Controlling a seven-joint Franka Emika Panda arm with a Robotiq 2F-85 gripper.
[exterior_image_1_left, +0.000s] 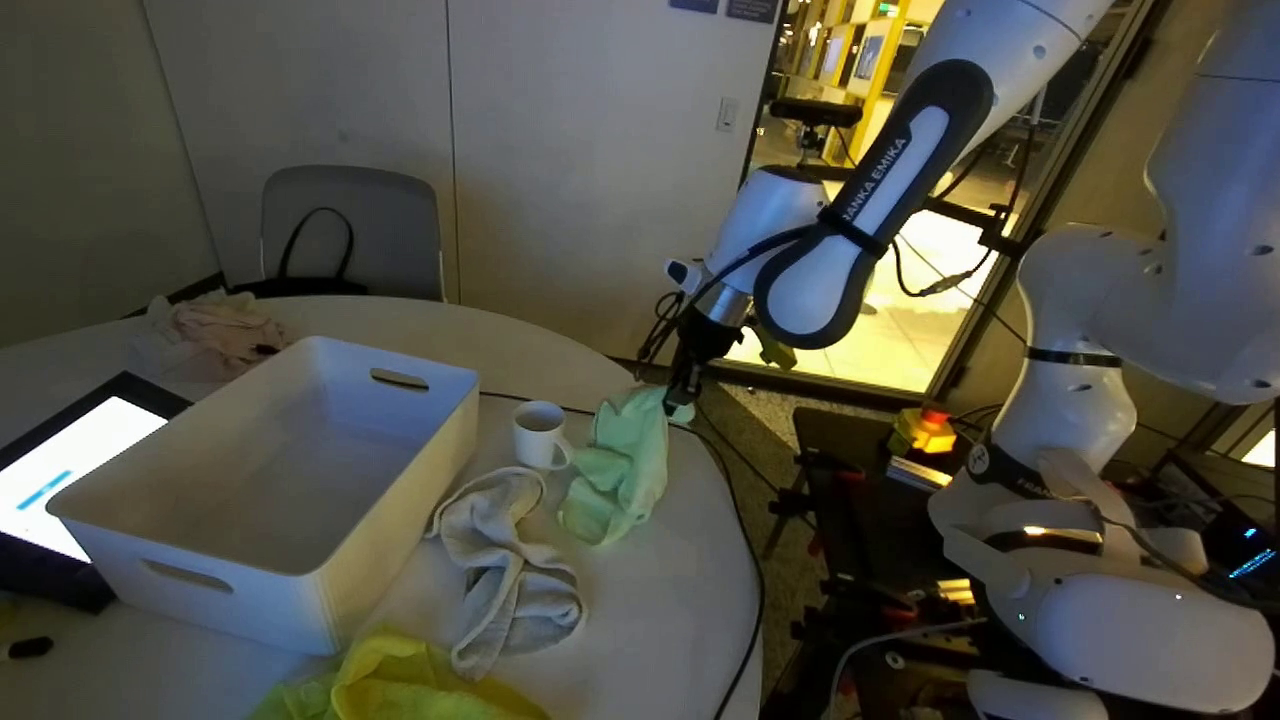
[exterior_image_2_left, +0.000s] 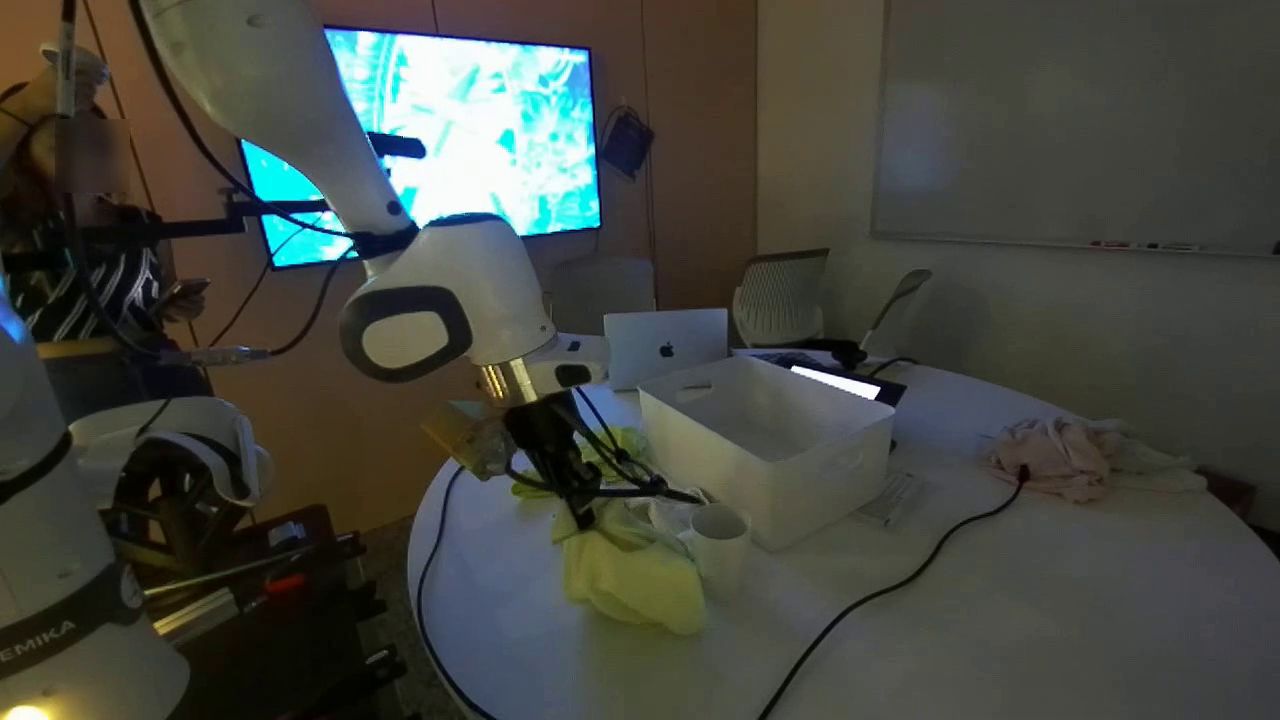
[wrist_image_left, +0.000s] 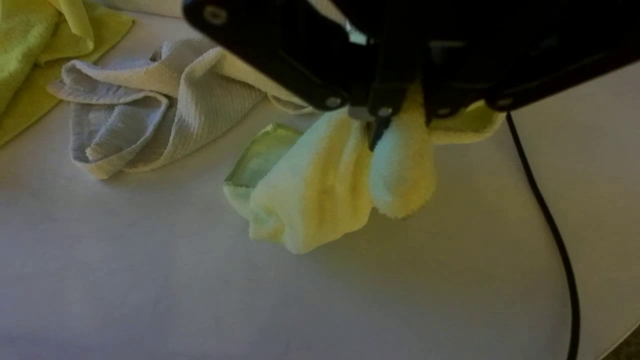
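My gripper (exterior_image_1_left: 684, 406) is shut on a pale green cloth (exterior_image_1_left: 624, 468), which hangs down from the fingertips. In the wrist view the bunched cloth (wrist_image_left: 324, 186) bulges out on both sides of the dark fingers, and its lower part hangs over the table. From the other side, the cloth (exterior_image_2_left: 630, 576) droops below the gripper (exterior_image_2_left: 584, 514), close to the white mug. Whether its lowest edge still touches the table, I cannot tell. An empty white bin (exterior_image_1_left: 336, 576) stands to the left of the cloth in exterior view 1.
Between bin and gripper are a white mug (exterior_image_1_left: 540, 434) and a crumpled grey cloth (exterior_image_1_left: 516, 588). A yellow cloth (exterior_image_1_left: 408, 684) lies at the near edge, a pink cloth (exterior_image_1_left: 222, 330) far left. A black cable (wrist_image_left: 549, 222) runs along the table's edge.
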